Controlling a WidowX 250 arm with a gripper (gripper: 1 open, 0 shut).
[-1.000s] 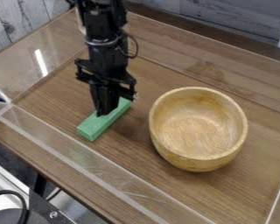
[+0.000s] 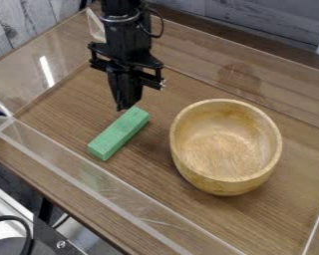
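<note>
My black gripper (image 2: 123,102) hangs above and a little behind a green rectangular block (image 2: 119,133), shut with nothing visible between its fingers. The block lies flat on the wooden table, slanting from lower left to upper right. A round, light tan bowl (image 2: 223,149) stands to the right of the block.
The wooden table (image 2: 255,60) is clear behind the bowl and to the left of the block. A pale object at the top left, behind the arm, is too cut off to tell. A black cable (image 2: 16,224) curves at the lower left corner.
My gripper has moved back and up, away from over the green block. The block and the bowl lie where they were.
</note>
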